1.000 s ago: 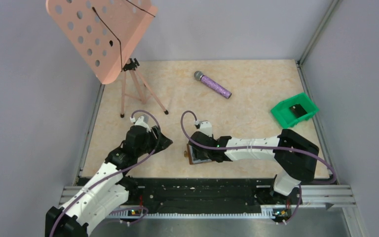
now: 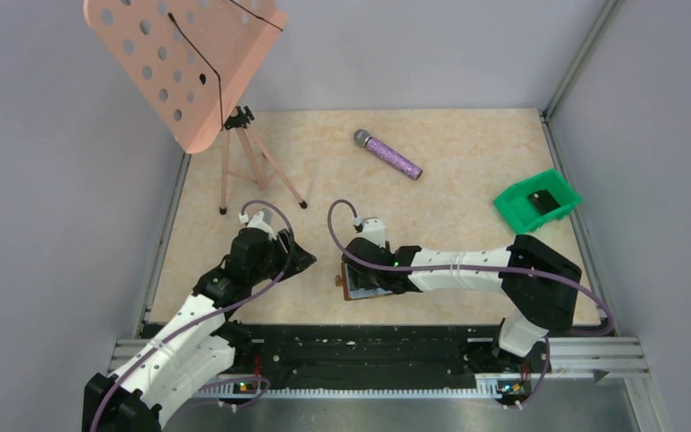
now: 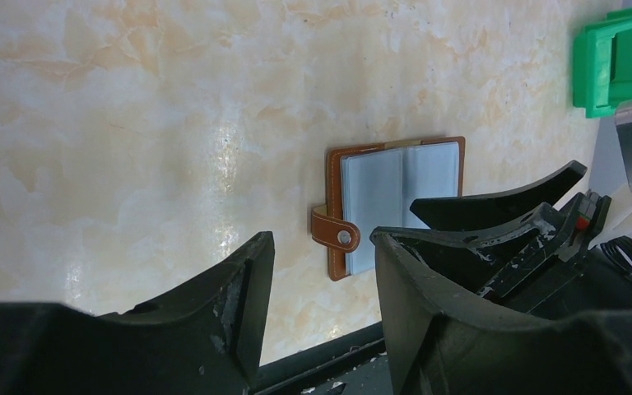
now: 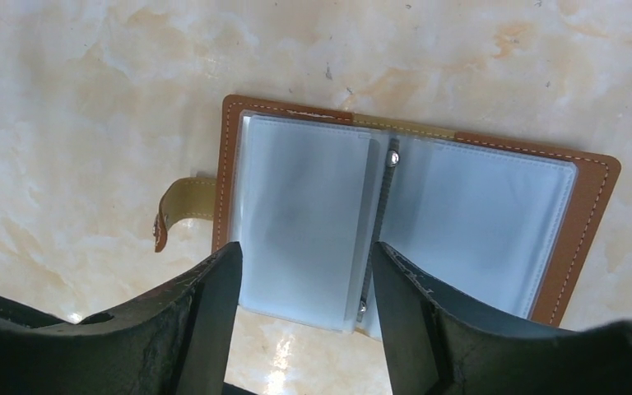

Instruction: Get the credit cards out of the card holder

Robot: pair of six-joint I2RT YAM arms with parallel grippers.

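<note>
The card holder lies spread open on the table, brown leather with pale translucent sleeves on both halves and a strap sticking out on its left. No card stands out separately from the sleeves. Above it is my right gripper, its fingers parted and nothing between them; the left sleeve half shows below the gap. In the top view the right arm covers most of the holder. My left gripper is open and empty, off to the holder's left, as the top view shows.
A green basket with a dark item inside stands at the right edge. Toward the back lies a purple microphone; a pink tripod stand rises at the back left. The table's centre is free.
Hardly anything differs in the top view. The right arm has shifted very slightly over the holder; the left arm and the other objects stay in place.
</note>
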